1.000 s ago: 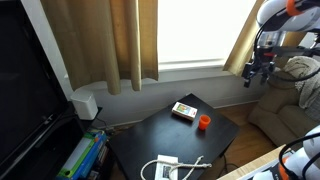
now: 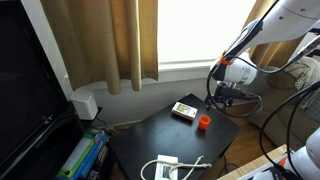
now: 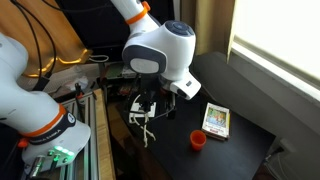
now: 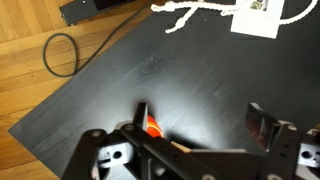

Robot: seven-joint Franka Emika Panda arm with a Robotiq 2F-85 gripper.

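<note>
My gripper point(image 2: 222, 104) hangs open above the black table, on the window side of the orange-red cup point(image 2: 204, 122) in exterior view 1. Its two dark fingers stand wide apart in the wrist view, and part of the cup shows between them. Only part of the cup point(image 4: 154, 127) appears there, close by the left finger and partly covered. In exterior view 2 the cup point(image 3: 197, 141) stands upright and clear of the gripper. A small box or book with a pictured cover point(image 3: 216, 120) lies flat on the table near the cup.
A white rope point(image 2: 172, 162) and a white printed card point(image 4: 257, 20) lie at another part of the table. A dark cable point(image 4: 62, 70) runs over the wooden floor. Much of the black tabletop point(image 2: 147, 138) is bare.
In exterior view 1 the arm has come down and to the left, from high at the right edge to low over the table. The cup, box and rope have stayed put.
</note>
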